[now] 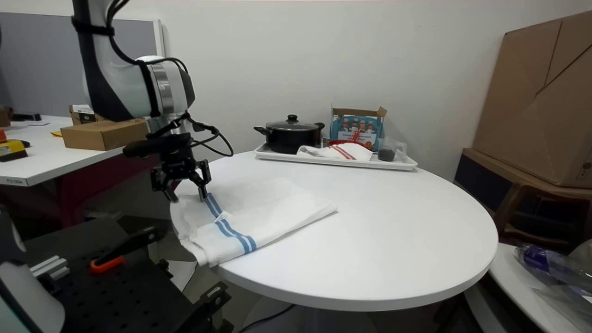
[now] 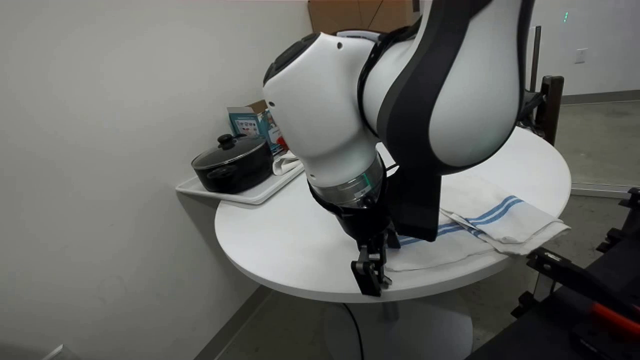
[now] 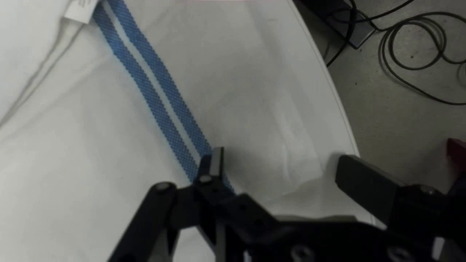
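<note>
A white towel with blue double stripes (image 1: 266, 208) lies partly folded on the left side of the round white table. My gripper (image 1: 188, 198) is down at the towel's far-left corner, by the table edge, its fingers apart. In the wrist view one fingertip (image 3: 217, 161) sits on or just over the blue stripe. The other finger (image 3: 367, 185) is out by the table rim, and flat towel shows in the gap of the gripper. Whether any cloth is pinched lower down is hidden by the finger parts.
At the back of the table a white tray (image 1: 333, 162) carries a black lidded pot (image 1: 291, 135), a red-striped cloth (image 1: 341, 151) and a clear cup (image 1: 388, 150). A blue box (image 1: 358, 128) stands behind. The table's middle and right are clear.
</note>
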